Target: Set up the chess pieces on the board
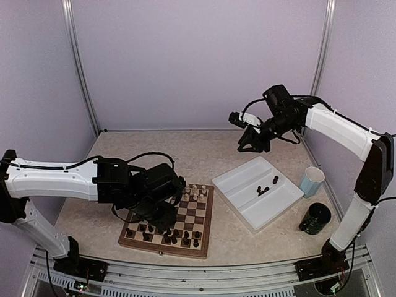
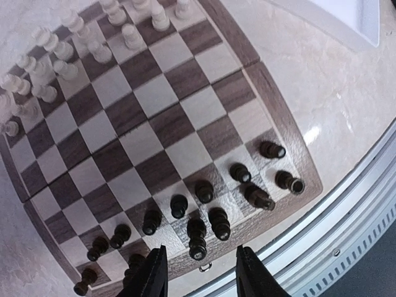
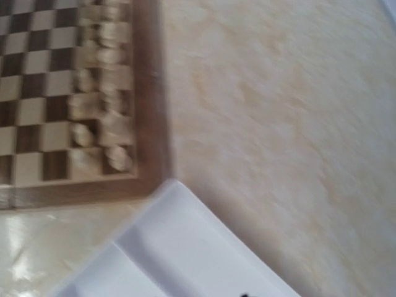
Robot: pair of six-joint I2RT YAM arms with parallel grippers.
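Observation:
The chessboard [image 1: 198, 219] holds several white pieces [image 2: 132, 37] along its far side and several black pieces [image 2: 197, 244] on the near side. My left gripper hangs above the black pieces, its fingers apart with nothing visible between them. My right gripper [image 1: 250, 143] is raised behind the white tray [image 1: 244, 193]; whether it holds anything is unclear, and the right wrist view is blurred. A few dark pieces [image 1: 275, 180] lie in the tray.
A light blue cup [image 1: 311, 181] and a dark cup [image 1: 314, 218] stand right of the tray. The table behind the board is clear.

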